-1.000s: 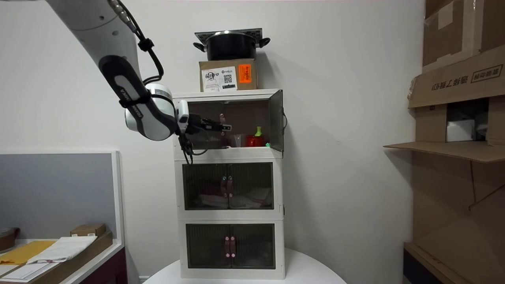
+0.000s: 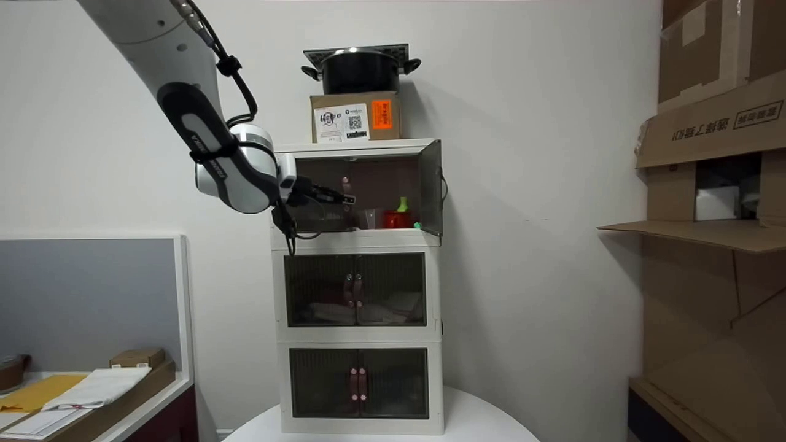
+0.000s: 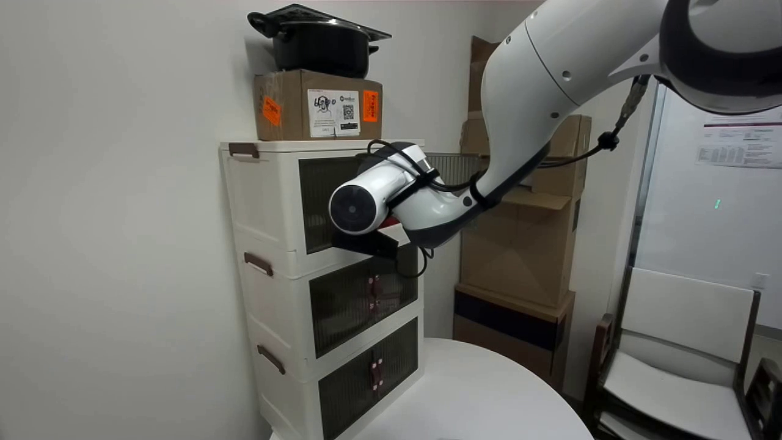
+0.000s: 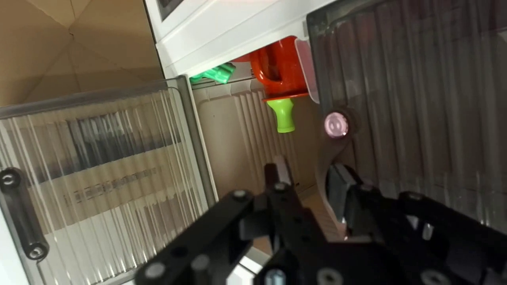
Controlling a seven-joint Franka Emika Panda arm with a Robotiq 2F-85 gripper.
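Note:
The white cabinet (image 2: 435, 287) has its top compartment's right door (image 2: 431, 188) swung out. Its left door (image 4: 418, 109), ribbed and see-through, appears shut. My gripper is at that left door's handle (image 4: 328, 156), with a gap between its fingers. The right finger (image 4: 340, 187) overlaps the handle in the wrist view; whether it touches it, I cannot tell. In exterior view 1 the gripper (image 2: 350, 199) is in front of the left door, pointing right. The arm hides it in exterior view 2.
Inside the top compartment are a red pot (image 4: 285, 66) with a light-green knob (image 4: 284, 116), a clear cup (image 4: 307, 71) and a green item (image 4: 218, 73). A box (image 2: 368, 118) and a black pot (image 2: 361, 71) stand on top. The round table (image 3: 484, 396) is clear in front.
My gripper has shifted slightly left in exterior view 1, and the wrist has risen a little. The cabinet doors and the items inside look the same.

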